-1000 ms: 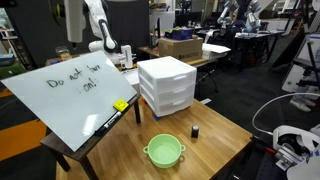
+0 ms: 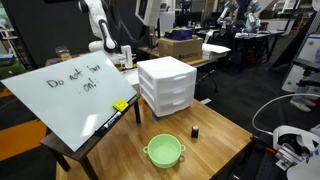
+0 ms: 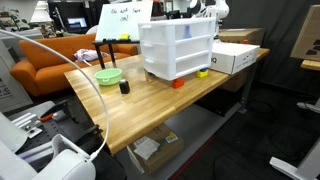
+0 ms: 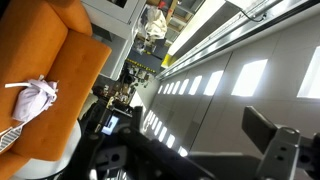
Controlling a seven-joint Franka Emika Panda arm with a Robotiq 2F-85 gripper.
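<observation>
A green bowl (image 2: pixel 164 151) stands on the wooden table, apparently empty, with a small black object (image 2: pixel 195 131) to its right. Behind them is a stack of white drawers (image 2: pixel 168 85). To the left, a whiteboard (image 2: pixel 70 95) with handwriting leans on a dark stand, a yellow item (image 2: pixel 121 105) at its edge. My gripper is tilted away from the table, its dark fingers (image 4: pixel 258 128) spread wide with nothing visible between them. Part of the arm (image 2: pixel 148 12) shows at the top of the first exterior view, high above the tabletop.
Red (image 3: pixel 178 83) and yellow (image 3: pixel 203 73) blocks lie by the drawers' base. A white box (image 3: pixel 232 57) sits farther back on the table. An orange sofa (image 4: pixel 75 75) with a pinkish cloth (image 4: pixel 35 98) fills the wrist view's left. The table's front is largely clear.
The arm part at the top of the first exterior view has moved right, from above the whiteboard to near the drawers. The tabletop objects have stayed put.
</observation>
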